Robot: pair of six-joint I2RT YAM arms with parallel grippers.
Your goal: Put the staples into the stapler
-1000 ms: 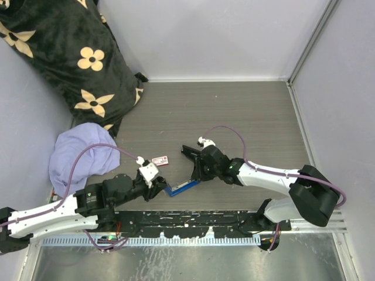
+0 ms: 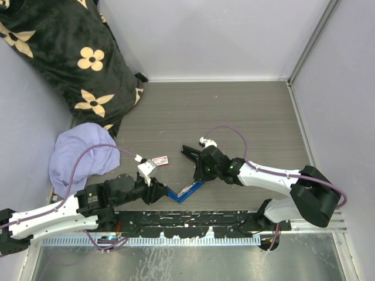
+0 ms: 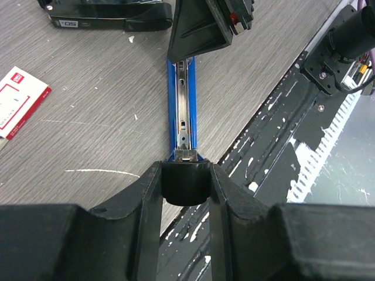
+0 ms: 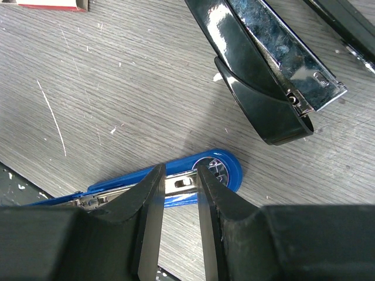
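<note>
The blue stapler [image 2: 190, 188] lies opened out, with its metal channel [image 3: 182, 108] showing lengthwise in the left wrist view. At its near end, my left gripper is shut on a black end piece [image 3: 186, 186] of the stapler. My right gripper stands part open over the rounded far end of the stapler [image 4: 234, 170]. Its two fingertips are apart, with the metal channel visible between them; whether they touch it I cannot tell. A small white and red box [image 2: 160, 160], likely the staples, lies on the table left of the stapler.
A black stapler [image 4: 252, 70] lies just behind the blue one, close to my right gripper. Lilac cloth [image 2: 85, 155] sits at the left, beside a dark flowered cushion [image 2: 88, 64]. The back of the table is clear.
My left gripper has shifted slightly with the stapler's near end, and the blue stapler now lies at a steeper slant. The right arm has hardly moved.
</note>
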